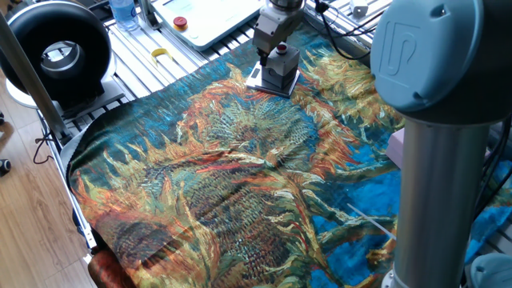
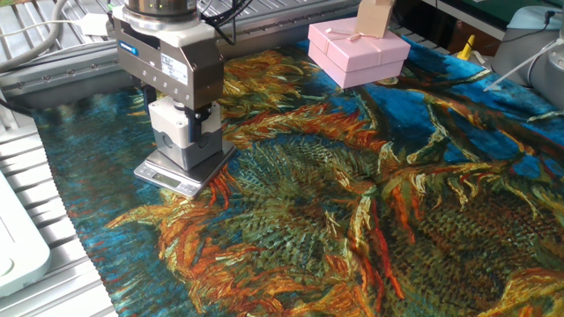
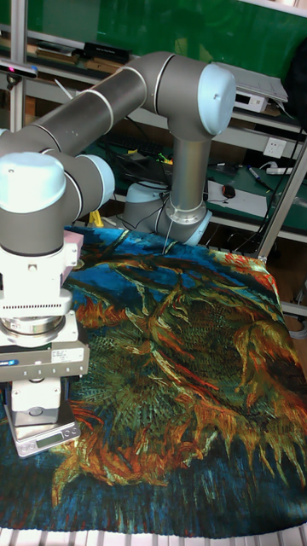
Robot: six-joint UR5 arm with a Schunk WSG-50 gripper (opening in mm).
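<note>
A small grey-and-white box with a red button on top stands upright on a flat digital scale. The scale rests on the sunflower-print cloth. My gripper points straight down over the box, its fingers spread wide and reaching down at the box's upper part. In exterior view 3 the gripper is at the left edge, above the scale. Whether the fingers press on the box or stand just clear of it cannot be made out.
A pink gift box with a brown piece on it sits farther back on the cloth. Beyond the cloth lie a pale tray, a yellow ring and a water bottle. The cloth's middle is clear.
</note>
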